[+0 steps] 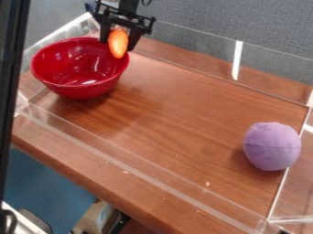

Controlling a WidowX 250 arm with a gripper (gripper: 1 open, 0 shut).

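Note:
My black gripper point(117, 22) is at the top left, shut on an orange carrot-like object point(117, 43), which hangs over the back right rim of a red bowl point(73, 78). The bowl stands at the left of the wooden table point(171, 137). A lilac ball point(272, 146) rests at the right side of the table.
Clear plastic walls point(237, 59) border the table. The middle of the table is bare. A blue floor point(55, 183) with a cardboard piece shows at the lower left.

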